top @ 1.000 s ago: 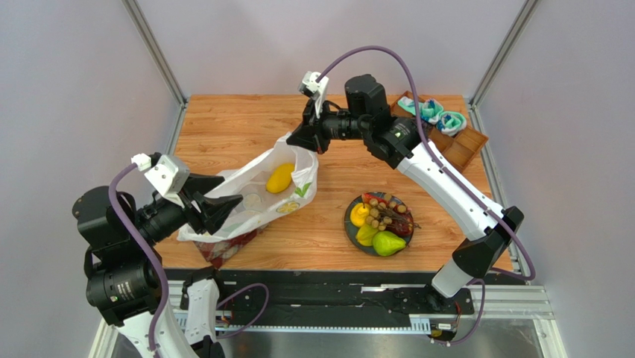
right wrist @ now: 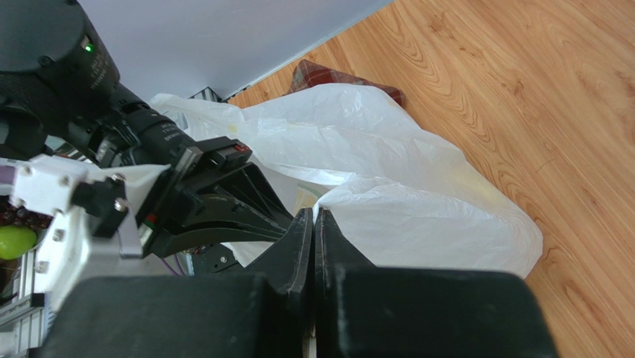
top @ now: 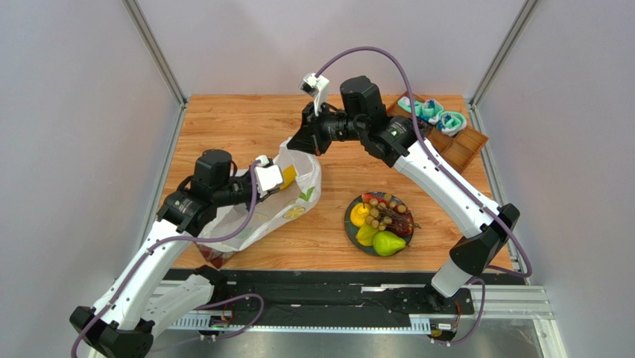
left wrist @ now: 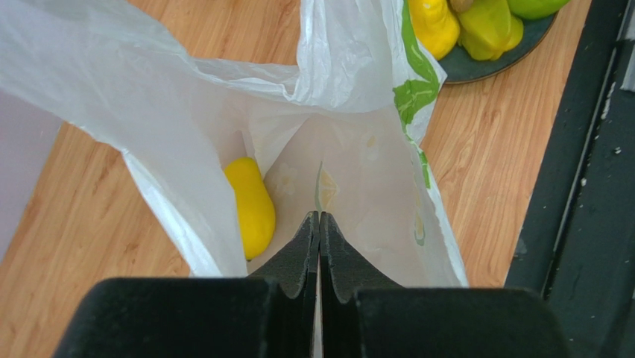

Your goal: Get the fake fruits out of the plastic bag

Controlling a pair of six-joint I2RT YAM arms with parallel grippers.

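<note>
The white plastic bag lies open on the table. A yellow fruit, like a mango, rests inside it against the side wall. My left gripper is over the bag's opening, shut, with nothing visible between its fingers. My right gripper is shut on the bag's rim at the far end; the thin plastic rises to its fingertips.
A dark plate of fruits sits right of the bag. A wooden tray with cloths stands at the back right. A plaid cloth lies under the bag. The back middle of the table is clear.
My left arm has swung from the left into the bag's opening, and the gripper has gone from open to shut. The right arm has shifted only slightly, holding the rim.
</note>
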